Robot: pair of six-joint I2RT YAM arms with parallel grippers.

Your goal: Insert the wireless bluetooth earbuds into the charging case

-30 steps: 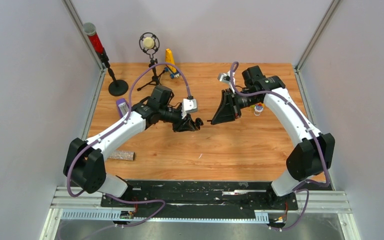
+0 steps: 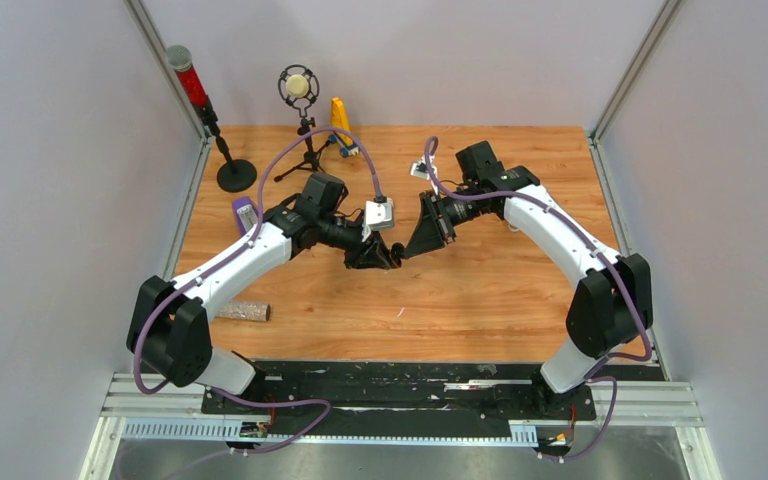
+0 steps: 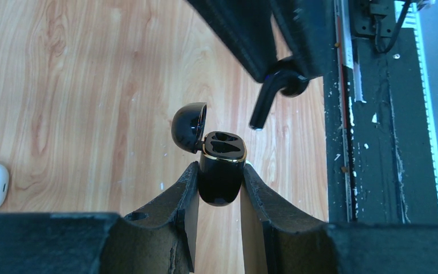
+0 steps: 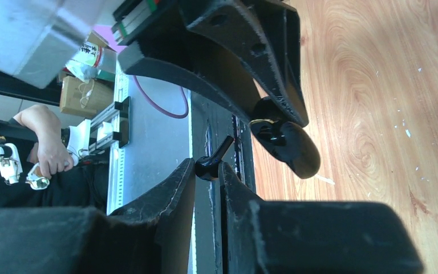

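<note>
Held upright above the table, a small glossy black charging case [image 3: 221, 180] with a gold rim has its lid [image 3: 189, 128] flipped back. My left gripper is shut on its body, and the slots on top face the left wrist view. My right gripper is shut on a black earbud [image 4: 207, 167]; the stem points outward past the fingertips. In the left wrist view that earbud [image 3: 267, 98] hangs close to the case, apart from its slots. From above, the two grippers [image 2: 397, 255] nearly meet over the middle of the table, hiding most of the earbud.
At the table's back left stand a red microphone [image 2: 192, 88] and a tripod microphone [image 2: 300, 92], with a yellow object [image 2: 340, 116] beside them. A glittery tube [image 2: 245, 311] lies at front left. The front middle of the table is mostly bare.
My right gripper has moved left and slightly toward the front with the earbud, closing the gap to the case. The left arm has stayed almost still.
</note>
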